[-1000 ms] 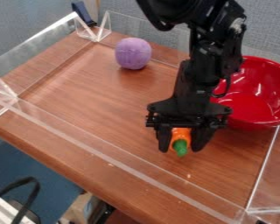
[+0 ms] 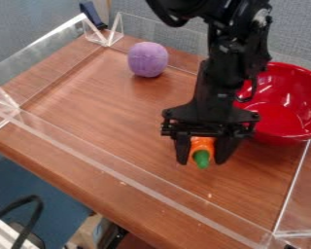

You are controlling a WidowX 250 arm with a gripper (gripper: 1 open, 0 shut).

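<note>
My black gripper [image 2: 202, 146] is lowered to the wooden table right of centre, its two fingers on either side of an orange carrot [image 2: 201, 146] with a green end that points toward the camera. Whether the fingers press on the carrot or only surround it, I cannot tell. Behind and right of the gripper is a large red bowl [image 2: 282, 97], partly hidden by the arm.
A purple ball [image 2: 148, 58] rests at the back left of the table [image 2: 93, 117]. Clear walls edge the table. The left and middle of the surface are otherwise free.
The gripper and carrot have shifted very slightly; otherwise the scene looks the same.
</note>
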